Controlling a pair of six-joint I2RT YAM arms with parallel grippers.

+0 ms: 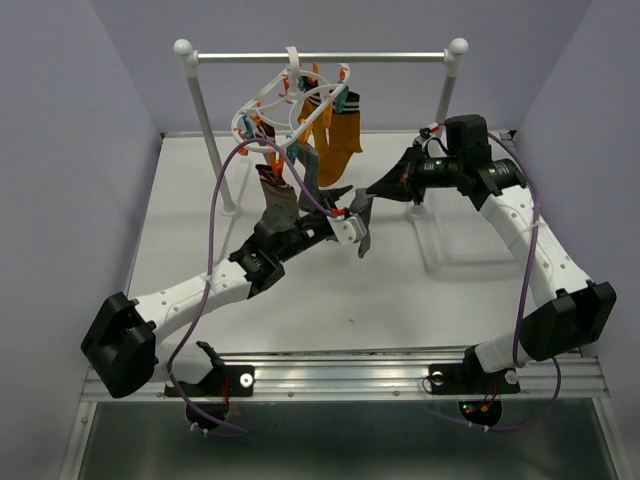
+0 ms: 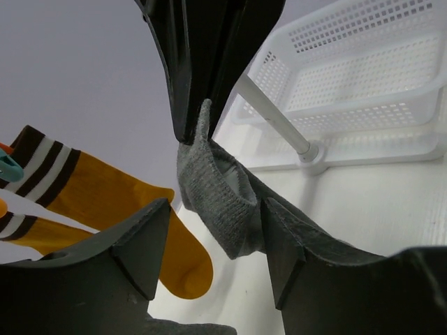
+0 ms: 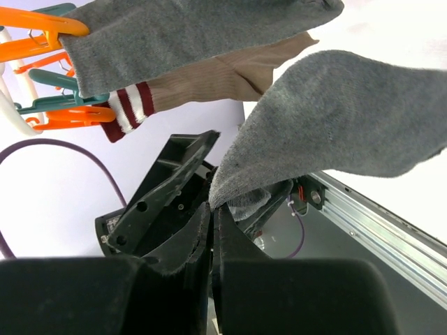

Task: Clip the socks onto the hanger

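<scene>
A grey sock hangs from my right gripper, which is shut on its edge. My left gripper has its fingers part open on either side of the sock's lower fold, just below the right fingertips; whether they touch it is unclear. In the right wrist view another grey sock and a brown striped sock hang from orange and teal clips on the white hanger. Mustard socks also hang there.
The white frame's top bar carries the hanger. A white perforated basket stands at the right behind the right arm. The white board in front is clear.
</scene>
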